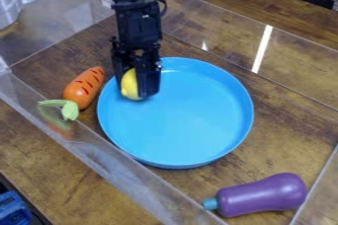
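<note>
My black gripper reaches down from the top to the upper left of a blue plate. It is shut on a yellow object, which sits low at the plate's rim and is partly hidden by the fingers. Whether the object rests on the plate or is just above it, I cannot tell.
An orange toy carrot lies left of the plate, with a pale green piece by it. A purple toy eggplant lies at the lower right. Clear walls edge the wooden surface. The upper right is clear.
</note>
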